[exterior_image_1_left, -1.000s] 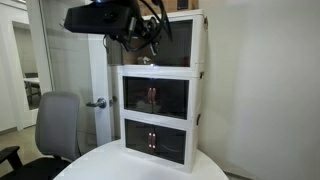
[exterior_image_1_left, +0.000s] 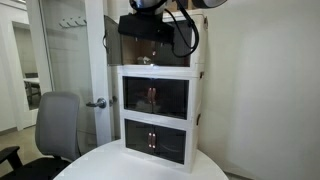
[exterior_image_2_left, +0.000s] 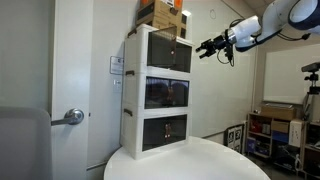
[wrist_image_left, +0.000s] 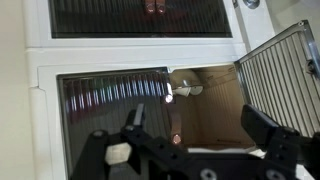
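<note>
A white cabinet (exterior_image_1_left: 158, 72) with dark ribbed doors stands on a round table. Its top compartment has one door swung out (wrist_image_left: 280, 80), at the right in the wrist view; the other door (wrist_image_left: 112, 120) is shut. Through the opening the brown interior (wrist_image_left: 215, 110) shows, with a small pale object (wrist_image_left: 188, 90) near one edge that I cannot identify. My gripper is open in front of this compartment, nothing seen between its fingers. In exterior view 1 the gripper (exterior_image_1_left: 146, 28) covers part of the top compartment. Exterior view 2 shows the gripper (exterior_image_2_left: 203, 51) apart from the cabinet.
The middle doors (exterior_image_1_left: 155, 96) and bottom doors (exterior_image_1_left: 155, 140) are shut, with reddish handles. Brown boxes (exterior_image_2_left: 162, 16) sit on top of the cabinet. The white round table (exterior_image_2_left: 190, 162) is bare in front. A grey chair (exterior_image_1_left: 58, 124) stands at the left.
My gripper has moved to the right in exterior view 1, across the front of the top compartment, and looks smaller there. The cabinet has not visibly moved.
</note>
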